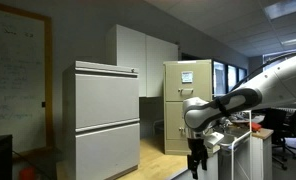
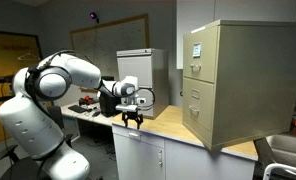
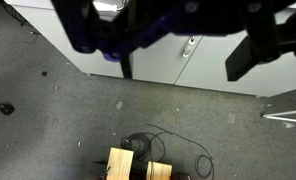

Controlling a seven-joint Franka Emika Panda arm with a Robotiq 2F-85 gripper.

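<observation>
My gripper is open, its two dark fingers wide apart with nothing between them. It points down past a pale cabinet front (image 3: 158, 60) toward the grey floor, and a small metal handle (image 3: 189, 46) shows between the fingers in the wrist view. In exterior view 2 the gripper (image 2: 132, 117) hangs near the front edge of the wooden counter (image 2: 173, 125), close to the light-grey base cabinet (image 2: 139, 155). Exterior view 1 has the gripper (image 1: 197, 163) at the counter's right side. Whether it touches the cabinet, I cannot tell.
On the counter stand a white drawer cabinet (image 1: 106, 115) and a tan filing cabinet (image 2: 233, 85). Black cables (image 3: 163, 137) and wooden blocks (image 3: 119, 164) appear low in the wrist view. A metal rail (image 2: 283, 170) stands at the right.
</observation>
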